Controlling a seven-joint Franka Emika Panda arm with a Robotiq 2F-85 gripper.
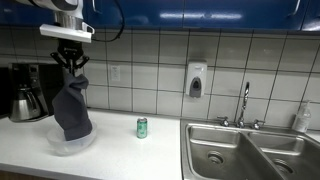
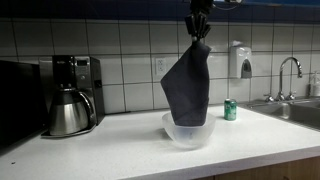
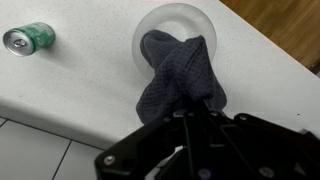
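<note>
A dark grey cloth (image 1: 72,108) hangs from my gripper (image 1: 71,68), which is shut on its top end. Its lower end is down at the translucent bowl (image 1: 75,145) on the white counter. In exterior view 2 the cloth (image 2: 187,85) spreads wide above the bowl (image 2: 188,135), its bottom behind the near wall. From the wrist view, the bunched cloth (image 3: 182,75) covers part of the round bowl (image 3: 208,22); the fingertips are largely hidden by the cloth and the gripper body.
A green can (image 1: 142,127) stands right of the bowl. The coffee maker (image 2: 75,95) is at the left, and a double sink (image 1: 217,155) at the right. Blue cabinets (image 1: 200,14) hang overhead. Counter, bare but for the green can, lies between bowl and sink.
</note>
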